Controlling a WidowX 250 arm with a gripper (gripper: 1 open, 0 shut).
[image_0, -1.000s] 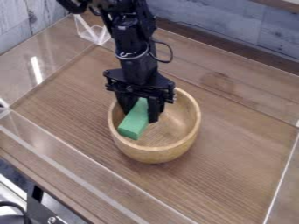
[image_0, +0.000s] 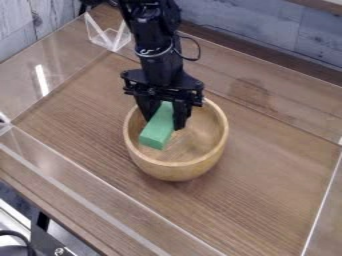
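My black gripper (image_0: 163, 104) reaches down from the top over a round light wooden bowl (image_0: 201, 158) near the middle of the table. It is shut on a mint-green object (image_0: 156, 130), which hangs tilted inside the bowl's rim. The fingertips are largely hidden by the gripper body and the object, and I cannot tell whether the object touches the bowl's bottom.
The wooden table (image_0: 267, 185) is clear around the bowl. A grey panelled wall (image_0: 281, 25) runs along the back. A clear plastic piece (image_0: 110, 28) is at the back left, and black cable loops at the lower left corner.
The gripper and green object have risen slightly toward the back of the bowl over the last second. The bowl stays in about the same place.
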